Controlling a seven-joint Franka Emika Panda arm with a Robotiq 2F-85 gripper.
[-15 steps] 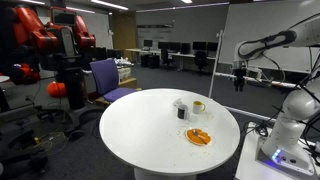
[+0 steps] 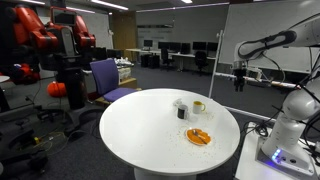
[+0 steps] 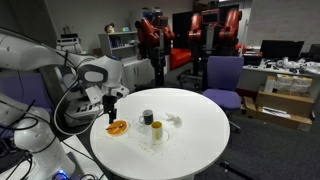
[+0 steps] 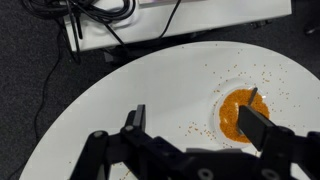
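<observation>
A plate of orange grains [image 2: 199,136] rests near the edge of the round white table [image 2: 145,132]. In the wrist view, a utensil [image 4: 252,97] lies in the orange grains [image 4: 233,112], and loose grains are scattered around the plate. A dark grey mug [image 3: 147,117] and a yellow cup [image 3: 157,131] stand upright beyond it. My gripper is held above the table, its two fingers [image 4: 136,117] wide apart and nothing visible between them. The right finger overlaps part of the plate in that view, but no contact shows.
A white crumpled-looking item [image 3: 173,120] lies near the cups. My arm's base stands on a white bench [image 4: 100,35] with black cables [image 4: 112,12]. A purple chair [image 2: 105,76] is behind the table. Much of the tabletop is bare.
</observation>
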